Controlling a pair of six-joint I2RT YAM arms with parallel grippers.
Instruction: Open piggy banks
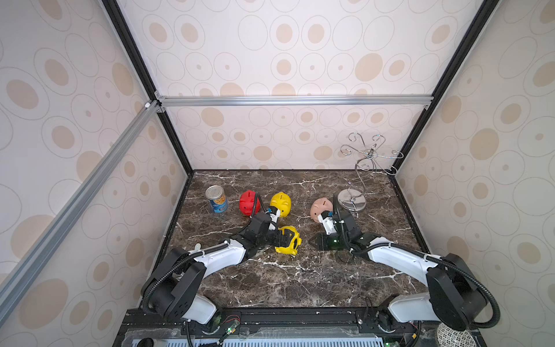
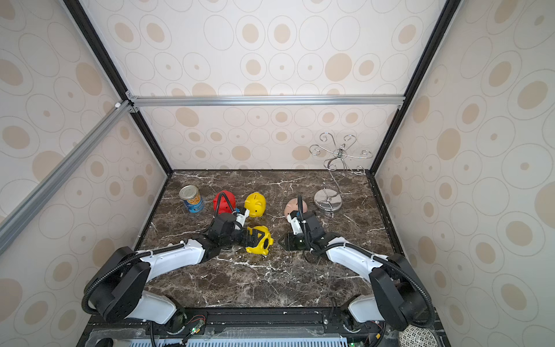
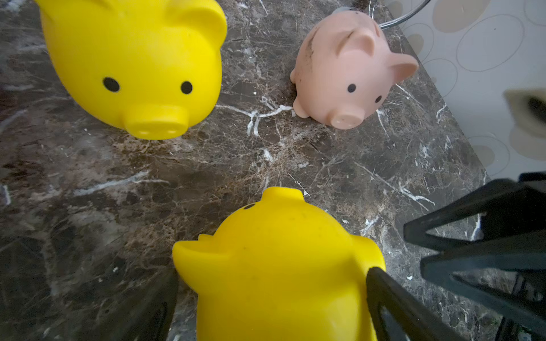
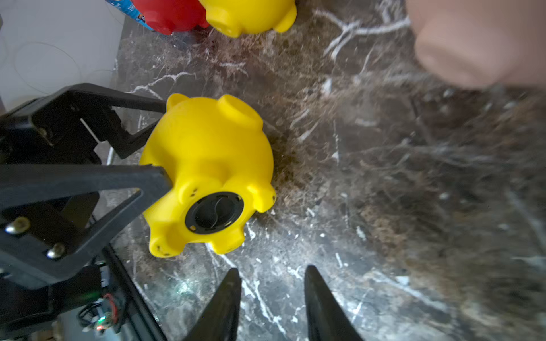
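A yellow piggy bank (image 4: pixel 207 147) lies tipped on its side on the marble table, its black bottom plug (image 4: pixel 214 212) facing my right wrist camera. My open left gripper straddles it, a finger at either side. My right gripper is just to the right of it, fingers apart with nothing between. Behind stand a second yellow bank (image 1: pixel 280 203), a red bank (image 1: pixel 248 202) and a pink bank (image 1: pixel 319 208), all upright.
A tin can (image 1: pixel 216 199) stands at the back left and a chrome stand (image 1: pixel 352 199) at the back right. The front of the table (image 1: pixel 289 283) is clear.
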